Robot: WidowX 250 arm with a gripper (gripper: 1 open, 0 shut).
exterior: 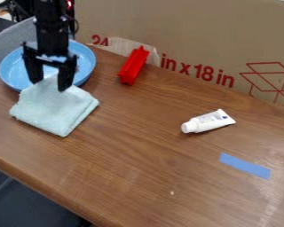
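A black gripper point(50, 75) hangs at the upper left, open, its fingertips just over the upper part of a folded pale cloth point(54, 110) on the wooden table. Whether the fingertips touch the cloth cannot be told. Behind the gripper and cloth is a blue plate point(84, 56), partly hidden by both.
A red object point(134, 66) lies right of the plate by a cardboard wall point(201, 40). A white tube point(208, 121) and a blue tape strip point(244, 165) are on the right. The table's middle and front point(139, 173) are clear.
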